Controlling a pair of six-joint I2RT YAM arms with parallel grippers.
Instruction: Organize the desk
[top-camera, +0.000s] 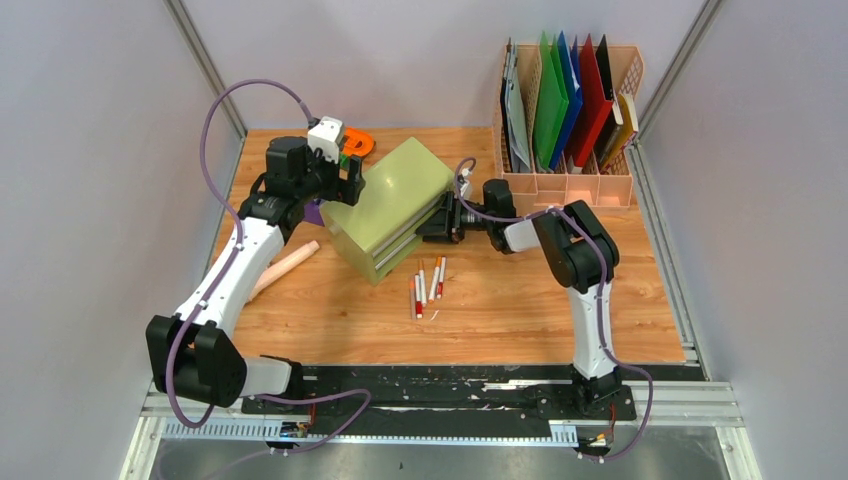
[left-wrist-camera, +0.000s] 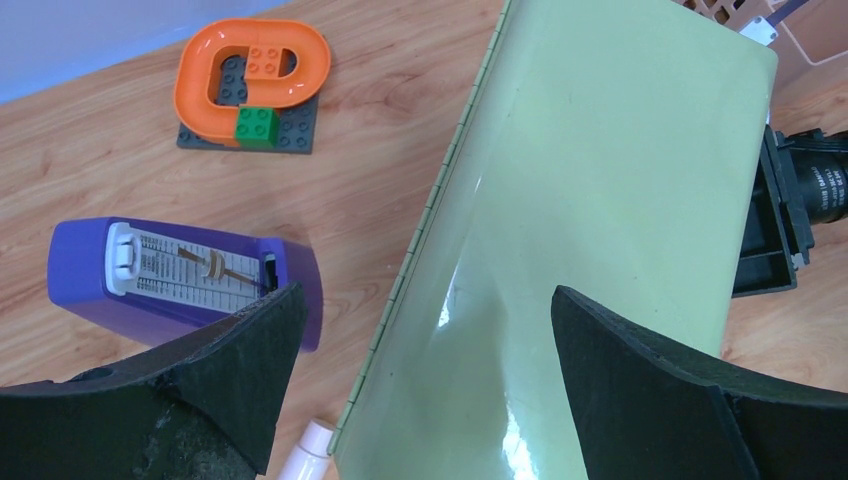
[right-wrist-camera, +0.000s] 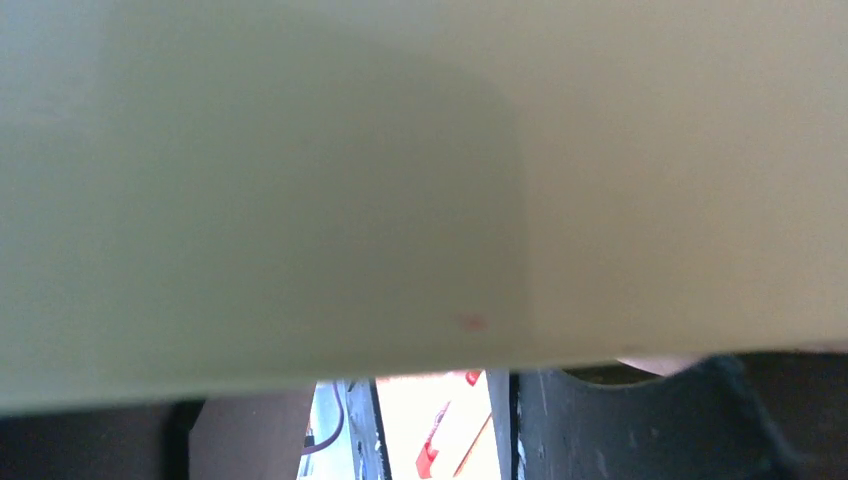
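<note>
A glossy light green cabinet (top-camera: 390, 195) with drawer fronts stands at an angle in the middle of the desk. My left gripper hangs open over its left part, beside a purple item (left-wrist-camera: 170, 280) with a scale face. My right gripper (top-camera: 445, 222) is against the cabinet's right face. In the right wrist view a blurred pale green surface (right-wrist-camera: 300, 200) fills most of the frame, hiding the fingertips, so whether the gripper is open or shut is unclear. Several markers (top-camera: 430, 285) lie in front of the cabinet.
An orange toy (left-wrist-camera: 300, 80) on a dark base lies at the back left. A pink roll (top-camera: 285, 268) lies at left. A peach file organizer (top-camera: 560, 185) with coloured folders stands at back right. The front right desk is clear.
</note>
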